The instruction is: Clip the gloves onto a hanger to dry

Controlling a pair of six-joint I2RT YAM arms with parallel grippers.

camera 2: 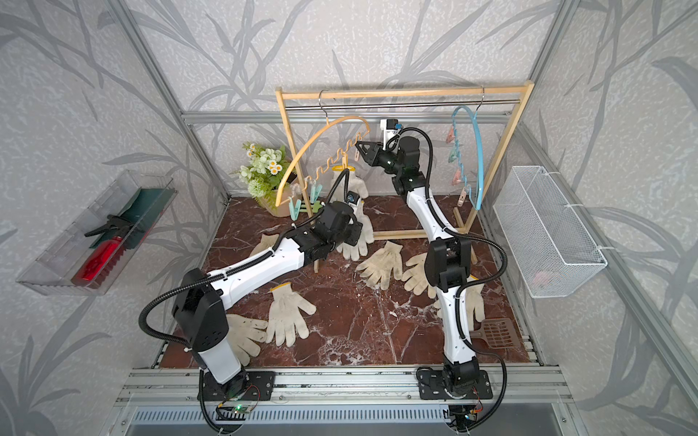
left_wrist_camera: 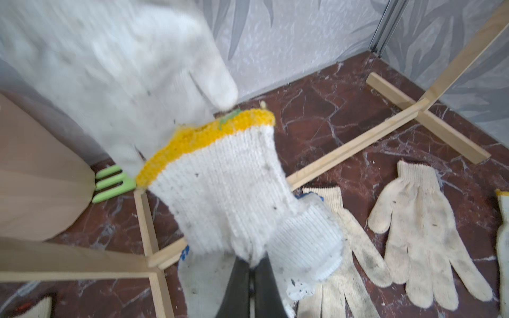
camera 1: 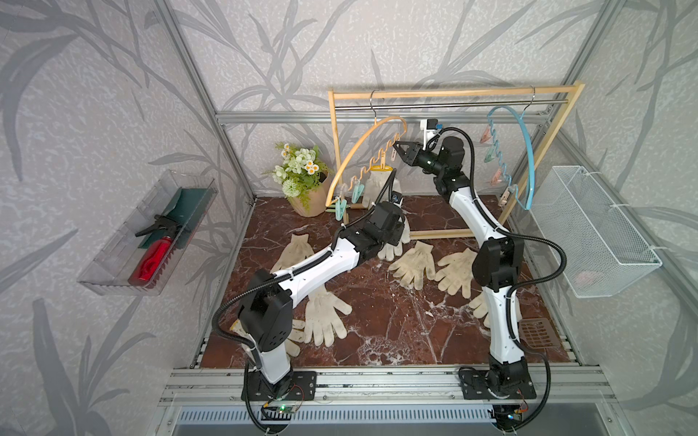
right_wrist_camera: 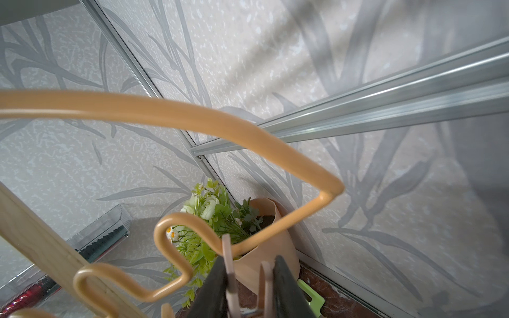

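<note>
A glove hangs by its yellow cuff from the orange hanger. Below it, my left gripper is shut on a lifted white glove, gripping it just under its yellow-edged cuff. My right gripper is at the orange hanger's right end with a pale clothespin between its fingers. More gloves lie on the marble table, among them one in the middle and one at front left.
A blue hanger with clothespins hangs at right on the wooden rack. A flower pot stands behind left. A wire basket and a plastic tray are on the side walls.
</note>
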